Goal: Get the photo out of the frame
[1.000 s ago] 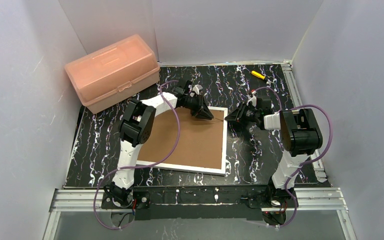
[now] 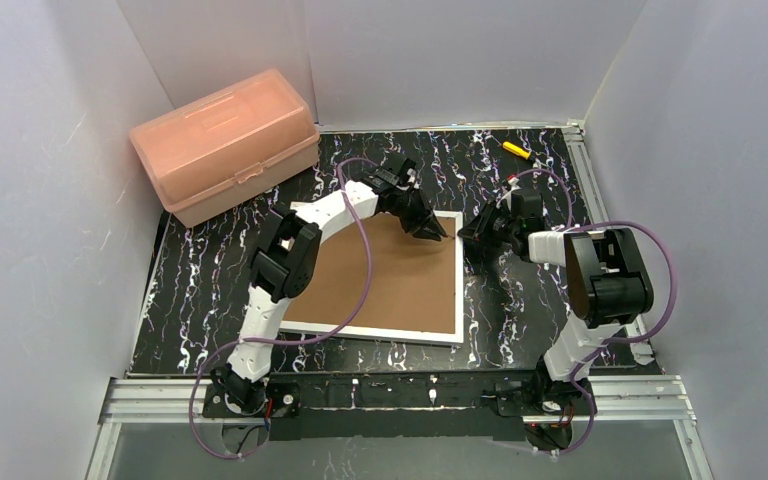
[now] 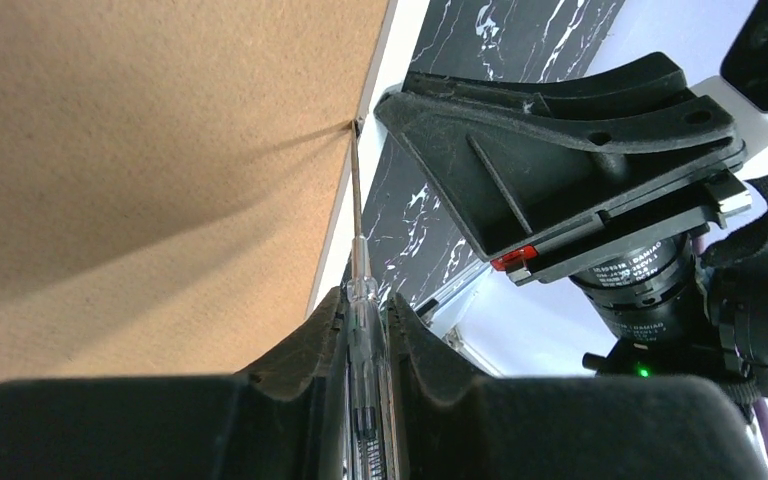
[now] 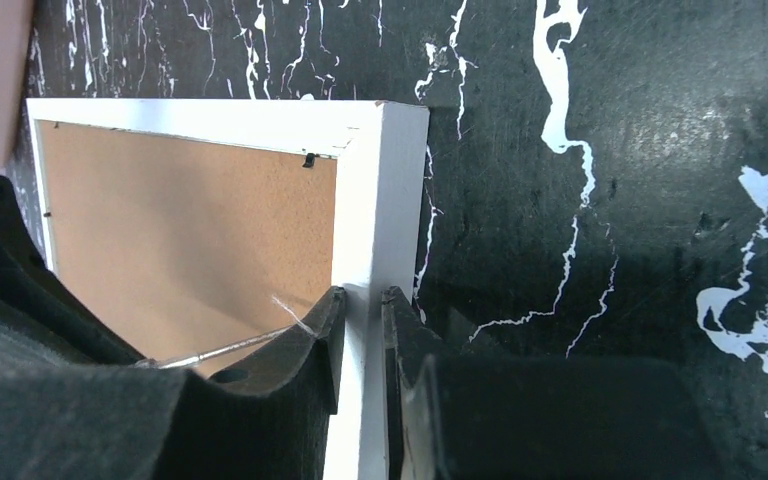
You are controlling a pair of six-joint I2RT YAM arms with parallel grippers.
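The picture frame lies back up, a white border around a brown backing board. My left gripper is shut on a thin tool with a clear handle. The tool's metal shaft reaches the board's edge, its tip beside a small dark tab at the white border. At the frame's right side, the fingers of my right gripper stand apart, one on each side of the white border. Whether both touch the border is unclear. No photo shows.
A pink lidded box stands at the back left. Near the back right lies a yellow-handled tool. More small dark tabs sit along the border's inner edge. The dark marbled table is clear right of the frame.
The frame has slid a little to the right. My left gripper has moved right with the tool, closer to the right border; the right gripper has shifted slightly right.
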